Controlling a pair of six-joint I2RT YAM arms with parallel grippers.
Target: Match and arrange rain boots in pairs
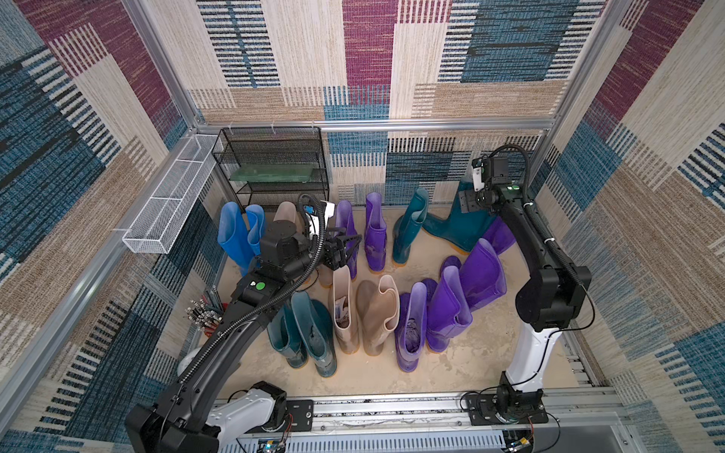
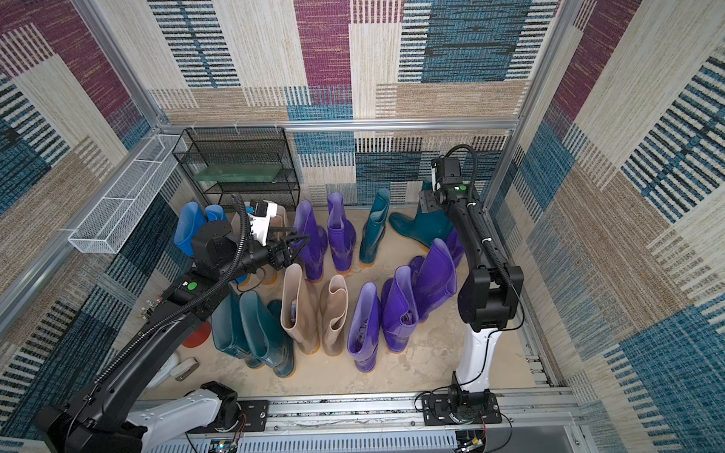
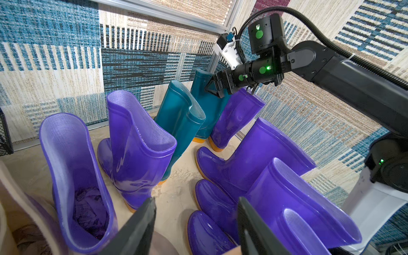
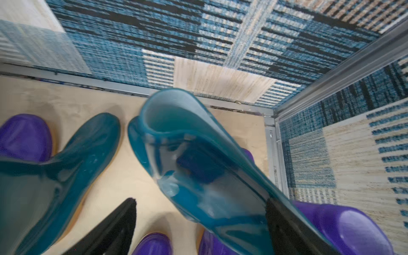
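Note:
My right gripper is open, its fingers [image 4: 112, 229] over and beside a teal boot [image 4: 199, 170] near the back right corner. That boot's toe points left in the top left view; the shaft leans between the fingers. A second teal boot [image 1: 410, 226] stands to its left. Purple boots [image 1: 449, 309] fill the right side, one [image 1: 498, 235] close behind the teal boot. My left gripper hangs open over the left-middle, nothing between its fingers. Below it are tan boots [image 1: 377, 313] and teal boots [image 1: 313, 332]. Blue boots [image 1: 234, 234] stand at the far left.
A black mesh rack [image 1: 275, 170] stands at the back left, with a white wire basket [image 1: 170, 200] along the left wall. Open floor [image 2: 362, 302] lies between the back and front rows. Boots crowd the right side closely.

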